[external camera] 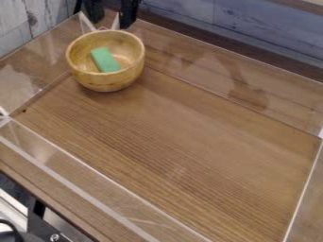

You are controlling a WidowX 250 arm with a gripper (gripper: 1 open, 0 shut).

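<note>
A wooden bowl (125, 74) sits at the upper left of the wooden table, with a green block (104, 60) inside it. Above the bowl, at the top edge of the view, is my dark gripper (109, 19), partly cut off by the frame, its fingers pointing down and apart, standing open over the back of the bowl with nothing seen between them.
The middle and right of the table are bare. A grey wall borders the back left and a blue-grey wall the back. Clear edging runs along the left front and right, with dark cables beyond the lower left corner.
</note>
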